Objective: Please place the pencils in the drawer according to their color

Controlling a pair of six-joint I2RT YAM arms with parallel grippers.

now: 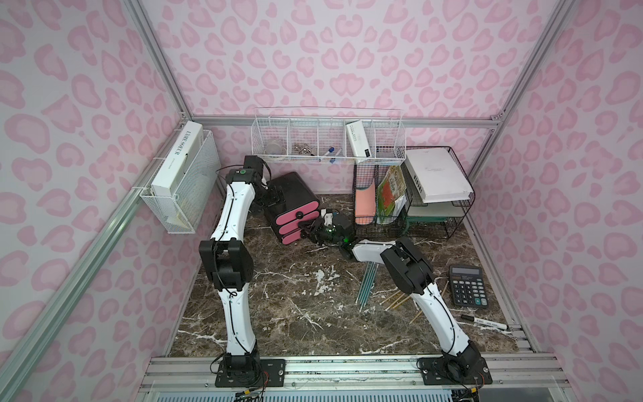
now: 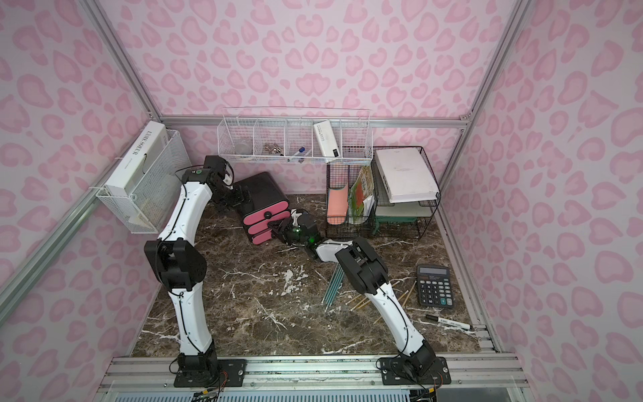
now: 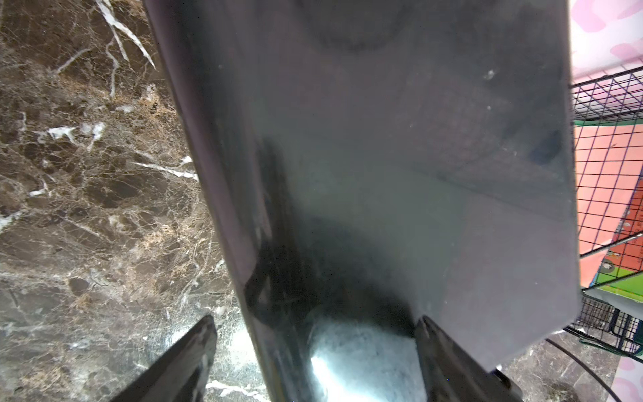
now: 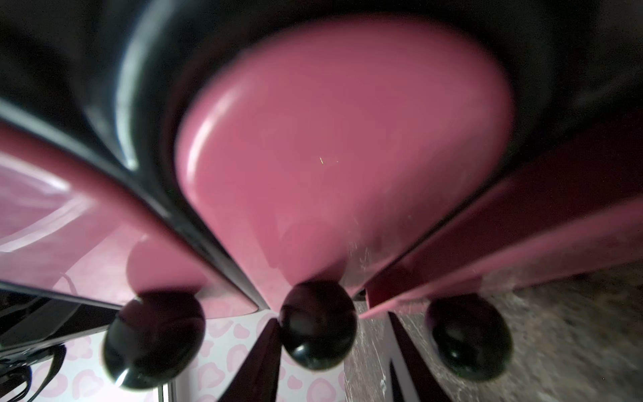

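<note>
A black drawer box (image 1: 291,191) with three pink drawer fronts (image 1: 294,214) stands at the back left. My left gripper is open over the box's black top. My right gripper is at the fronts, its fingers on either side of the middle drawer's round black knob (image 4: 318,321); whether they grip it cannot be told. In the right wrist view one outer drawer (image 4: 502,234) appears slightly pulled out. Teal pencils (image 1: 366,284) and yellow pencils (image 1: 398,301) lie on the table at the front right.
Black wire racks (image 1: 435,211) with papers stand at the back right, a white wire shelf (image 1: 304,158) hangs above the box, and a calculator (image 1: 469,288) and marker (image 1: 485,323) lie at the right edge. The middle front of the marble table is clear.
</note>
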